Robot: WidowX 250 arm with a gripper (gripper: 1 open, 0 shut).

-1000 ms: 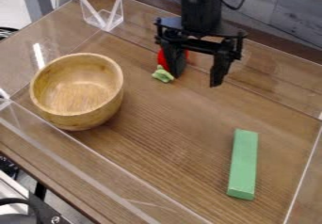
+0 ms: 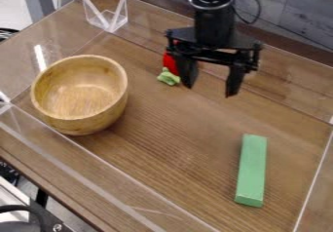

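My black gripper [image 2: 211,80] hangs over the upper middle of the wooden table, its two fingers spread wide and open, with nothing visible between them. Just behind its left finger is a red object [image 2: 169,60], partly hidden, with a small light-green item [image 2: 168,77] beside it. A wide tan bowl [image 2: 81,61] sits on the left, and a long green block [image 2: 251,171] lies at the lower right.
A clear wire or plastic holder [image 2: 107,12] stands at the back left. A wooden wall [image 2: 293,12] runs along the back right. The centre and front of the table [image 2: 156,168] are clear.
The gripper has shifted slightly and changed its angle over the same spot, uncovering a little more of the red object. The objects on the table appear unmoved.
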